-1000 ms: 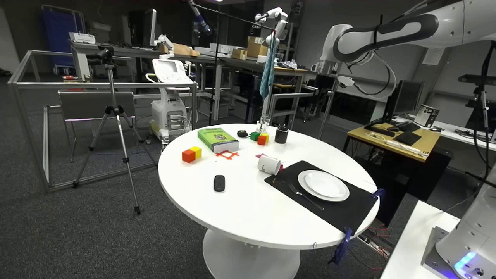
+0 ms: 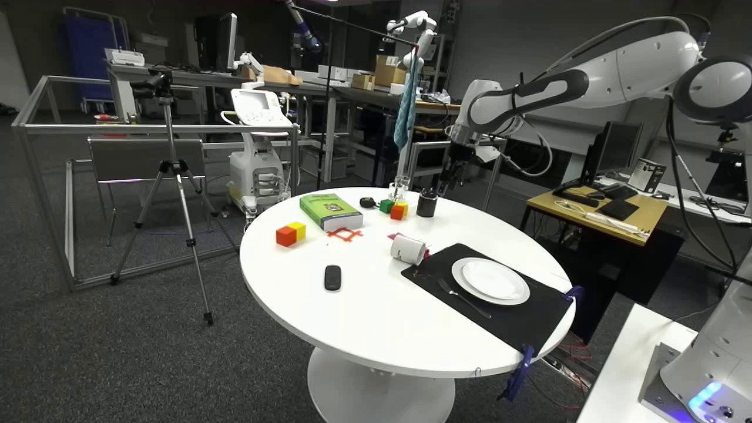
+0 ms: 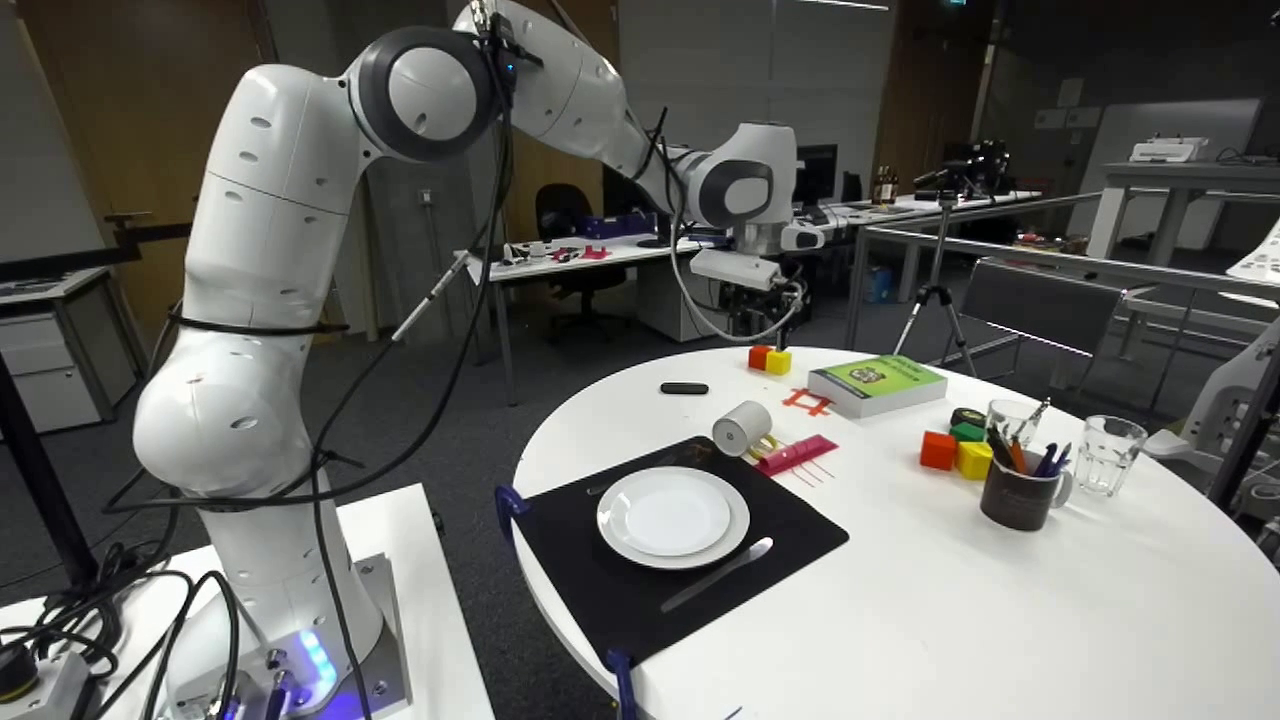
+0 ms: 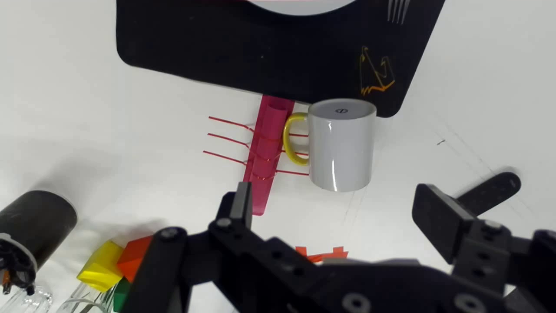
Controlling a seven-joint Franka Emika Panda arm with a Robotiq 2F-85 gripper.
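My gripper hangs in the air over the round table, its fingers wide apart with nothing between them. Below it in the wrist view, a white mug (image 4: 341, 151) with a yellow handle (image 4: 289, 136) lies on its side, close to the corner of the black placemat (image 4: 234, 49). Beside the handle is a pink holder (image 4: 262, 151) with thin red wires sticking out. On the placemat, exterior view 2 shows a white plate (image 3: 666, 512) stacked on a larger one, with a knife (image 3: 716, 575) to one side. A fork (image 2: 462, 296) lies on the other side.
Toward the far side stand a dark mug of pens (image 3: 1017, 490), a clear glass (image 3: 1106, 456) and coloured cubes (image 3: 938, 450). A green book (image 2: 331, 212), a red frame (image 2: 345, 234), red and yellow cubes (image 2: 290, 233) and a black remote (image 2: 332, 278) occupy the other part.
The arm has swung left in exterior view 1, bringing my gripper left and somewhat lower. The things on the table have not moved.
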